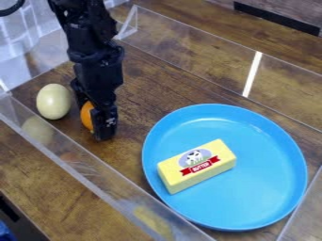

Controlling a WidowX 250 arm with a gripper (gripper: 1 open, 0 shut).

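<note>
My black gripper (pixel 97 111) is low over the wooden table at the left, its fingers around an orange object (pixel 87 118), which is largely hidden by them; whether they grip it I cannot tell. A pale egg-shaped object (pixel 53 102) lies just left of it. To the right, a blue plate (pixel 251 198) holds a yellow butter box (pixel 197 166).
Clear plastic walls (pixel 113 198) run along the front left and around the work area. The wooden table (pixel 189 75) is bare above the plate.
</note>
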